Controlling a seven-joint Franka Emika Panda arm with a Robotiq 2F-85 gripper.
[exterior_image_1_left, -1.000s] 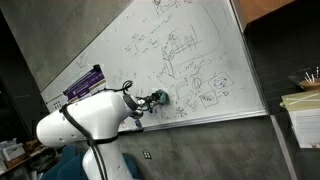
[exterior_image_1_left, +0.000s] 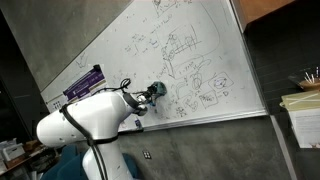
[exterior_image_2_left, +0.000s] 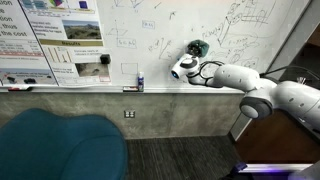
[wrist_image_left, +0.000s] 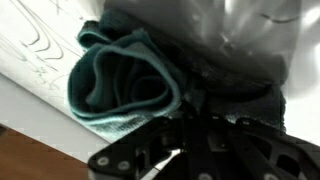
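A bunched dark teal cloth (wrist_image_left: 130, 80) fills the middle of the wrist view, with one fold rolled into an open loop. My gripper is shut on it, though the dark fabric hides the fingertips. Exterior view 2 has the cloth (exterior_image_2_left: 199, 47) up at the whiteboard (exterior_image_2_left: 235, 20), near its lower part, with the arm reaching in from the right. From the other side, the cloth (exterior_image_1_left: 159, 88) appears against the whiteboard (exterior_image_1_left: 205, 30) among black marker drawings. Whether it presses flat on the surface, I cannot tell.
Marker sketches (exterior_image_1_left: 210, 90) cover the board right of the cloth. Posters (exterior_image_2_left: 75, 45) hang at its left in exterior view 2. A small bottle (exterior_image_2_left: 140, 80) stands by the bottom ledge (exterior_image_2_left: 165, 88). A blue chair (exterior_image_2_left: 65, 140) is below, and papers (exterior_image_1_left: 305, 115) lie at the right.
The cloth and gripper have shifted slightly upward along the board. My grip on the cloth appears the same.
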